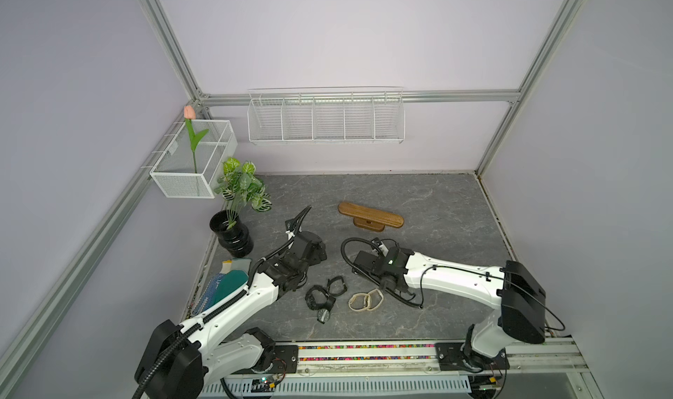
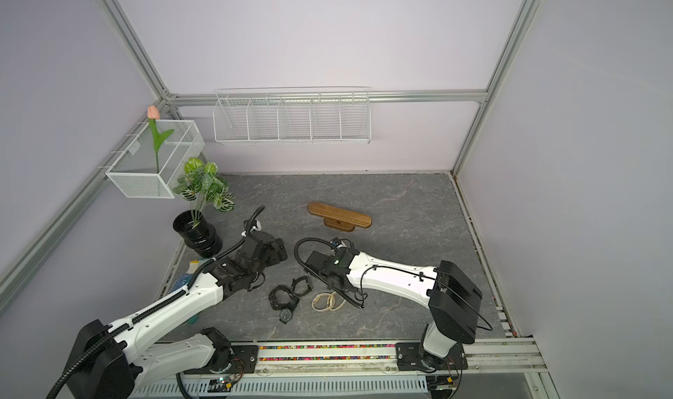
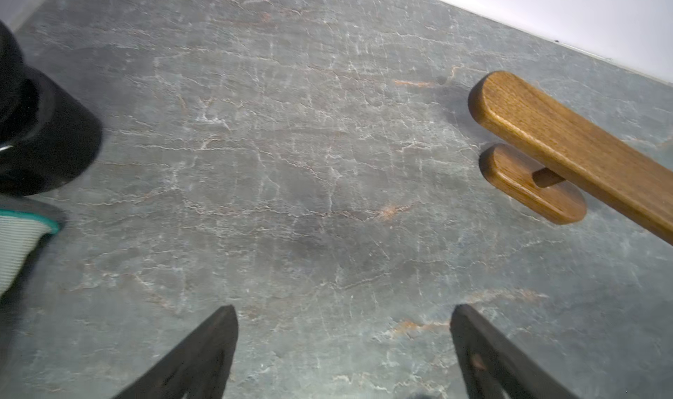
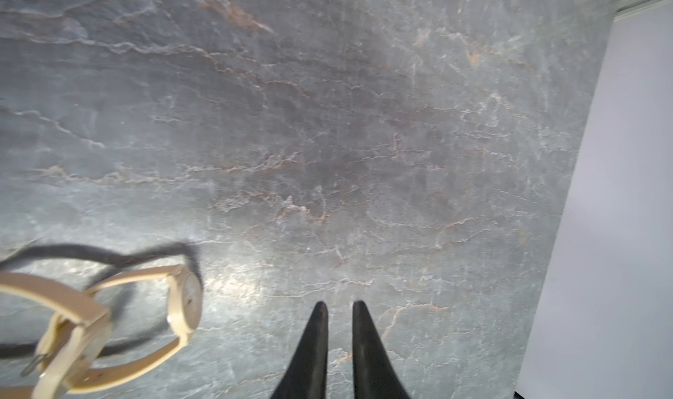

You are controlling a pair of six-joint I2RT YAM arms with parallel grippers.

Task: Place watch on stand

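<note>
The wooden watch stand (image 1: 370,212) sits at the back middle of the tabletop, empty. Two black watches (image 1: 319,299) and cream watches (image 4: 183,299) lie at the front middle; the cream ones show at lower left in the right wrist view. My left gripper is open over bare table, left and in front of the stand (image 3: 561,143). My right gripper hovers right of the cream watches, its fingertips close together with a narrow gap; whether anything is between them cannot be told.
A black pot with a plant (image 1: 231,234) and cloths (image 1: 228,287) occupy the left. White wire baskets (image 1: 192,181) hang on the walls. The table's right and back right are clear.
</note>
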